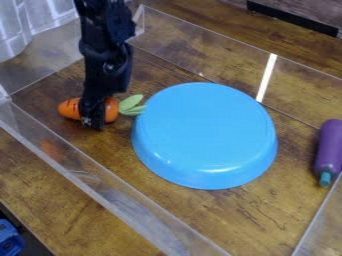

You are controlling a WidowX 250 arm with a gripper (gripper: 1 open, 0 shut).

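Note:
The black gripper (pixel 94 112) reaches down at the left, its fingers lowered over a toy orange carrot (pixel 71 108) with green leaves (pixel 132 105). The fingers cover much of the carrot's body; whether they grip it or merely straddle it cannot be told. Right of the carrot lies an upturned light blue bowl or plate (pixel 205 135).
A purple eggplant (pixel 329 150) lies at the right edge. Clear walls border the wooden surface (pixel 174 225) at left and front. A small blue object (pixel 8 238) is at the lower left corner. Bare wood shows behind the blue dish.

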